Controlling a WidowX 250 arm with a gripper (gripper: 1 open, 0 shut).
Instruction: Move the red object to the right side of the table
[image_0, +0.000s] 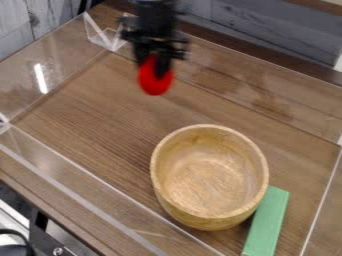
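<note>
The red object hangs beneath my gripper near the upper middle of the camera view. The dark gripper is shut on it, though motion blur softens the fingers and the object's outline. Wooden tabletop lies below; how high the object hangs above it is hard to tell.
A round wooden bowl stands at the lower right, with a green block beside it near the right edge. Open table stretches across the right side behind the bowl. A grey wall runs along the back.
</note>
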